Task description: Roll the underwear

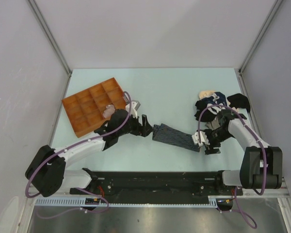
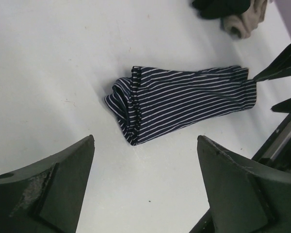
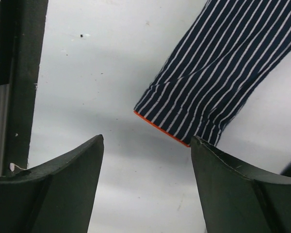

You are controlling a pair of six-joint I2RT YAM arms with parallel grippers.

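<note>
The striped dark underwear [image 1: 177,137] lies folded flat at the front middle of the table, its left end bunched [image 2: 123,104]. In the right wrist view, its right end [image 3: 194,97] shows a thin orange edge. My left gripper [image 1: 141,126] stands open just left of it, apart from it; in the left wrist view the cloth lies beyond the fingertips. My right gripper [image 1: 208,146] is open at the underwear's right end, its fingertips close to the orange-edged corner; whether they touch cannot be told.
An orange compartment tray [image 1: 87,99] with a pinkish item sits back left. A heap of dark and beige clothing [image 1: 218,102] lies at the back right. The back middle and front left are clear.
</note>
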